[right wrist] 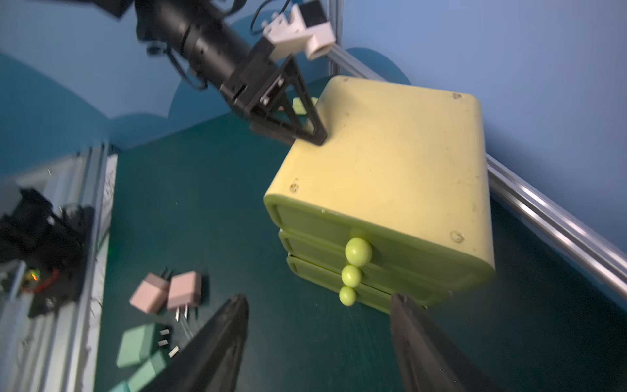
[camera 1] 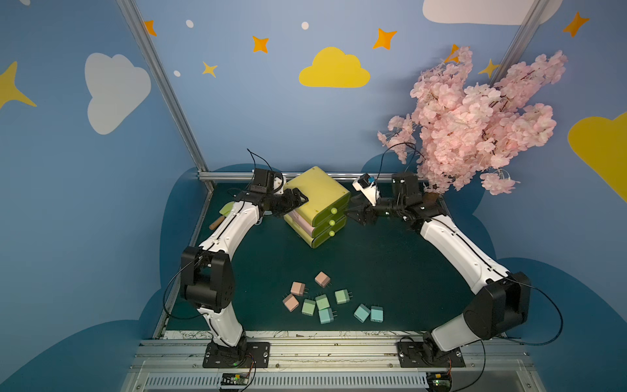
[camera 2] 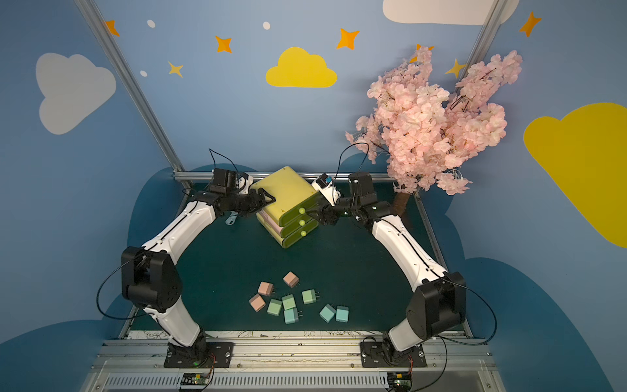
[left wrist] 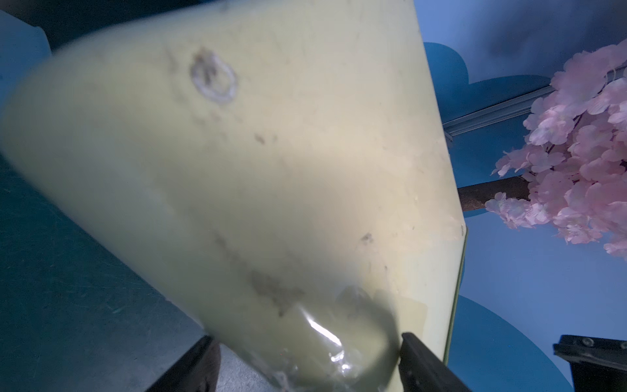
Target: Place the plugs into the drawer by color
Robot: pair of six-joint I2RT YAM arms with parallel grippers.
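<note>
A yellow-green three-drawer box (camera 1: 316, 189) stands at the back middle, its round knobs (right wrist: 358, 251) facing right. My left gripper (camera 1: 294, 204) is at the box's top left side, its fingers (left wrist: 424, 369) against the surface; whether it is shut on it I cannot tell. My right gripper hangs open just right of the knobs, nothing between its fingers. Pink plugs (camera 1: 297, 288), green plugs (camera 1: 341, 295) and cyan plugs (camera 1: 377, 313) lie loose on the front middle of the mat.
A pink blossom tree (camera 1: 470, 124) rises at the back right behind my right arm. The rear rail (right wrist: 548, 209) runs behind the box. Bare dark mat (camera 2: 359, 261) lies between box and plugs and to their right.
</note>
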